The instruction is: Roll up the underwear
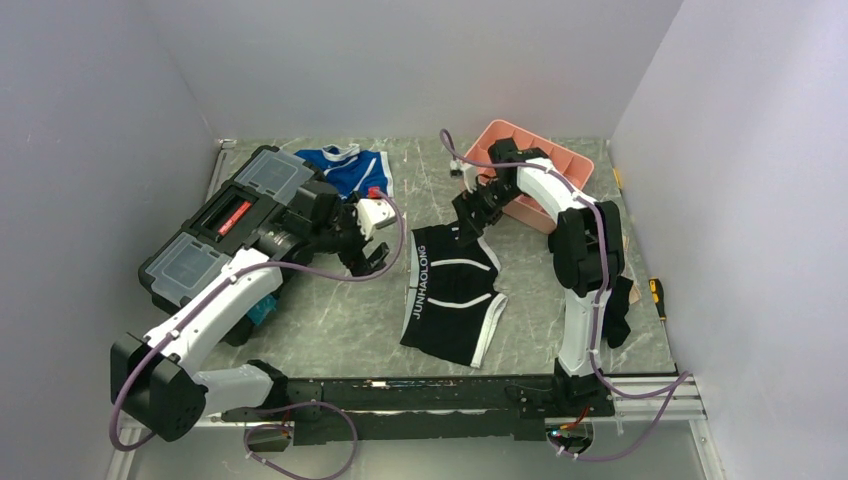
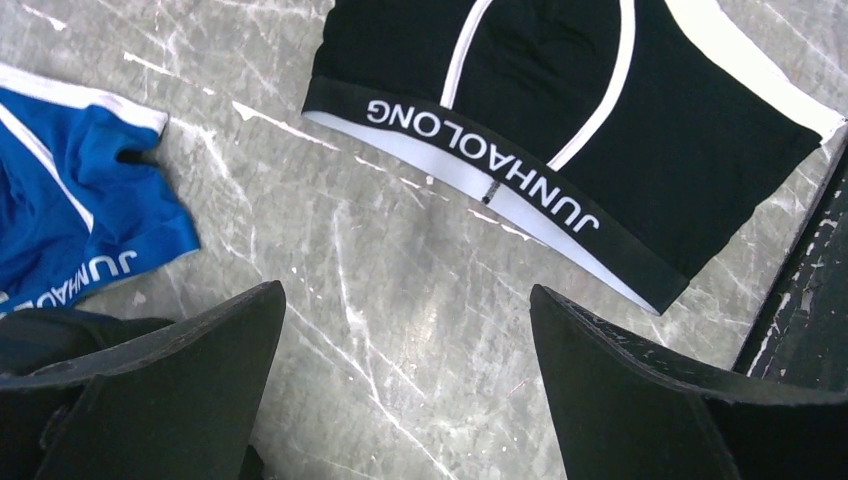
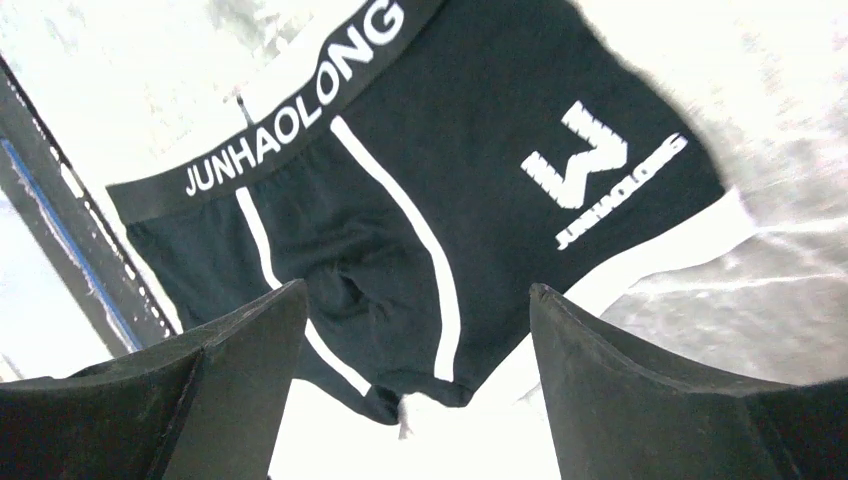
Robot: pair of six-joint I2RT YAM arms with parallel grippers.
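Black underwear [image 1: 455,295] with a JUNHAOLONG waistband and white trim lies spread on the grey marbled table, waistband to the left in the top view. Its legs show slight wrinkles in the right wrist view, where the underwear [image 3: 450,180] spreads beyond the fingertips. Left of the waistband my left gripper [image 1: 370,262] stands open; only bare table lies between its fingers in the left wrist view. Over the far end of the underwear hovers my right gripper [image 1: 470,220], its fingers apart and no cloth visibly pinched between its fingers.
Blue underwear [image 1: 350,172] lies at the back left, beside a black toolbox [image 1: 225,230]. A pink compartment box [image 1: 565,165] stands behind the right arm. Dark cloth [image 1: 617,312] and a screwdriver [image 1: 657,298] are at the right edge. Table on both sides of the black underwear is clear.
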